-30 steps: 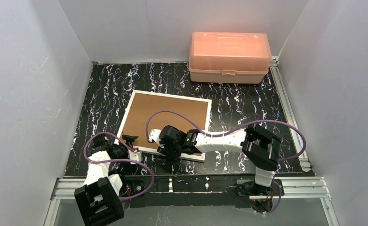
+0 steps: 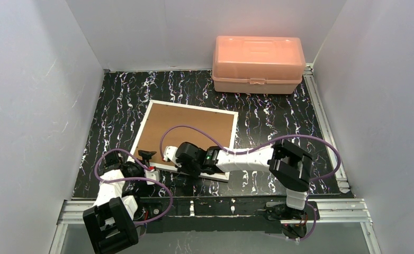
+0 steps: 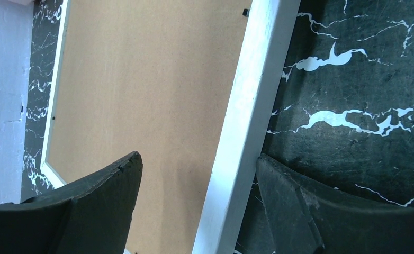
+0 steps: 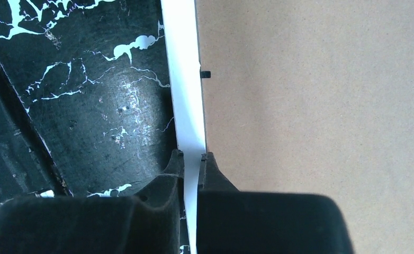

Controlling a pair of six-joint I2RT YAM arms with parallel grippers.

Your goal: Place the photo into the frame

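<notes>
The frame (image 2: 157, 127) lies brown backing up with a white border, on the black marbled table; no photo is seen. At its near-left corner my left gripper (image 2: 147, 157) stands open around the near white border (image 3: 247, 106), one finger over the backing, the other against the outer side. My right gripper (image 2: 181, 166) is lower down over the near border; in the right wrist view its fingertips (image 4: 209, 159) sit close together on the white strip (image 4: 186, 79), partly closed. Whether they grip it I cannot tell.
A closed pink box (image 2: 258, 63) stands at the back right. Grey walls surround the table on the back and sides. The table is otherwise clear behind and to the right of the frame.
My right gripper has shifted slightly left and down along the near border. The left arm and the frame look almost unmoved.
</notes>
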